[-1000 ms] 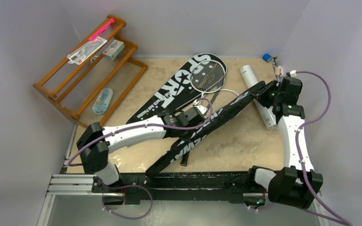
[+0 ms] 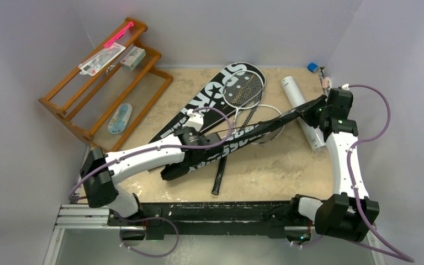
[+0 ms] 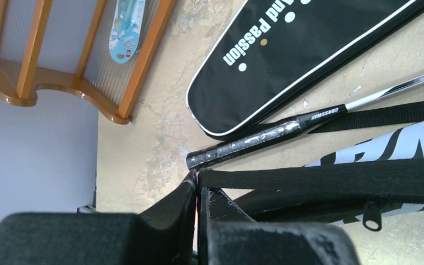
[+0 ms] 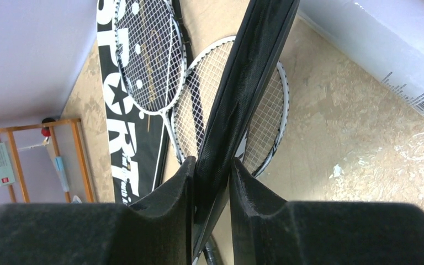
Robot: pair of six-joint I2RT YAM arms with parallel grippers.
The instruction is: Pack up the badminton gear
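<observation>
A long black racket bag (image 2: 237,141) with white lettering stretches diagonally above the mat. My right gripper is shut on its dark fabric at the far right end. My left gripper is shut on a flat black strap (image 3: 320,178) of the same bag, at its nearer half. A SPORT bag (image 2: 199,105) lies behind, with a white racket (image 2: 243,88) on it. A second racket (image 4: 273,127) lies under the held bag; its black handle (image 3: 243,143) sticks out toward the front.
A white tube (image 2: 291,91) lies at the right. A wooden rack (image 2: 138,118) with small packages stands at the back left. Bare mat shows at the front right, and walls close in the back and sides.
My left gripper has moved back left, and the bag's lettered side shows more. Its near end has moved back from the front edge since a second ago. The right gripper has shifted slightly right.
</observation>
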